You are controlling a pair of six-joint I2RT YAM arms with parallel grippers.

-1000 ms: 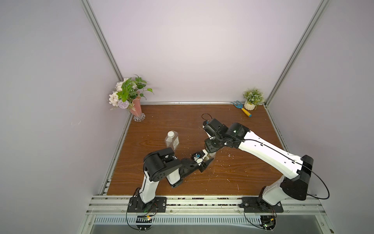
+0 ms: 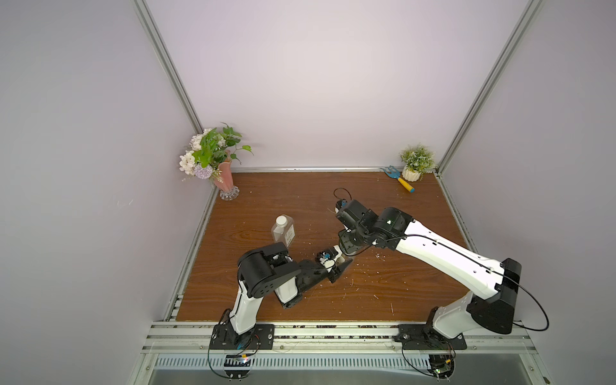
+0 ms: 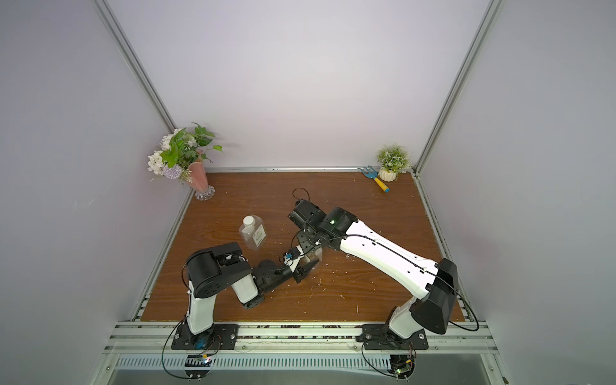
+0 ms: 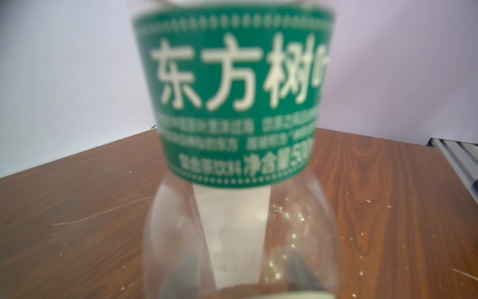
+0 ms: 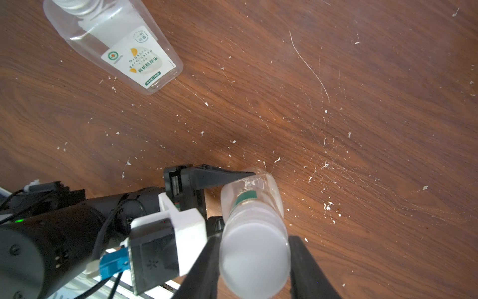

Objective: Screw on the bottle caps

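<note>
A clear bottle with a green label is held in my left gripper (image 2: 340, 263), whose black fingertip reaches beside it in the right wrist view. My right gripper comes from above and is shut on the bottle's white cap (image 5: 253, 249), which sits at the bottle's top; whether it is threaded on is hidden. A second clear bottle (image 2: 284, 232) with a white label and white top stands upright at the left middle of the table.
A pink vase with flowers (image 2: 224, 173) stands at the back left. A small potted plant (image 2: 414, 166) and a garden fork with yellow handle (image 2: 404, 184) sit at the back right. The wooden table (image 3: 353, 288) is otherwise mostly clear.
My right arm has shifted slightly down and toward the right in the top left view. The left arm and the second bottle look unchanged.
</note>
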